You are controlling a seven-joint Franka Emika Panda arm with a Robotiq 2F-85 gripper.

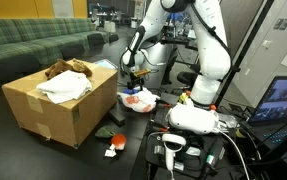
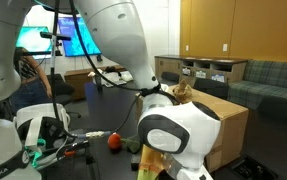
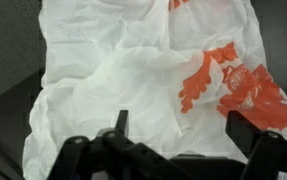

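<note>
A crumpled white plastic bag (image 3: pixel 133 85) with red print lies spread on the dark table in the wrist view. My gripper stands open above it, its two fingers wide apart with nothing between them. From the first exterior view, the same bag (image 1: pixel 139 101) lies beside the cardboard box, beneath my gripper (image 1: pixel 135 84). The white arm covers much of the second exterior view, where the fingertips cannot be made out.
A cardboard box (image 1: pixel 45 112) topped with brown cloth (image 1: pixel 67 69) and white material stands beside the bag. Near the box's front corner sits an orange-red round object (image 1: pixel 119 142). A monitor (image 1: pixel 279 100) is at the right. Dark tabletop lies open in front.
</note>
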